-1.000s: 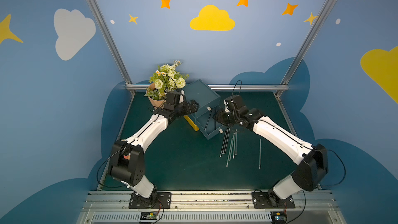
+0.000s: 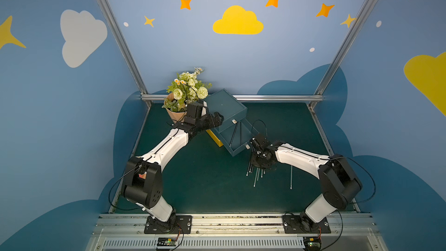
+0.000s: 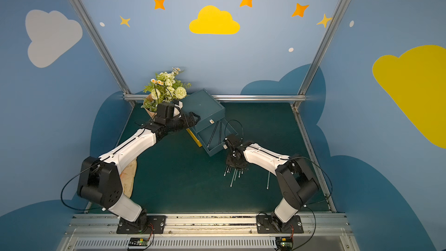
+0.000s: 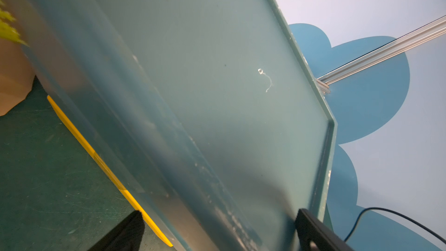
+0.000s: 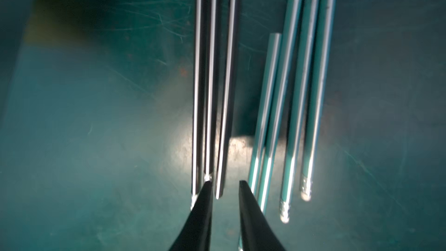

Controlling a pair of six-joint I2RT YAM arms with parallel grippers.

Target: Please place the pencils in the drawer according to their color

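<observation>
A blue drawer box [image 2: 225, 104] stands at the back, its lower drawer [image 2: 234, 145] out with dark pencils inside. My left gripper [image 2: 216, 120] is at the box's upper left side; in the left wrist view its fingertips touch or nearly touch the panel, and its grip is unclear. My right gripper is part open, pointing down over loose pencils outside the drawer: black pencils [image 5: 211, 88] on the left, teal pencils [image 5: 302, 102] on the right, one more teal pencil [image 2: 291, 179] apart. Nothing shows held between the right fingertips.
A flower pot [image 2: 174, 111] stands left of the box, with a yellow edge [image 2: 213, 137] along the box's bottom. A pale object [image 3: 129, 176] lies at the left, behind the left arm. The front middle of the table is clear.
My right gripper has come from over the drawer down and forward to above the loose pencils. The left arm has not visibly moved.
</observation>
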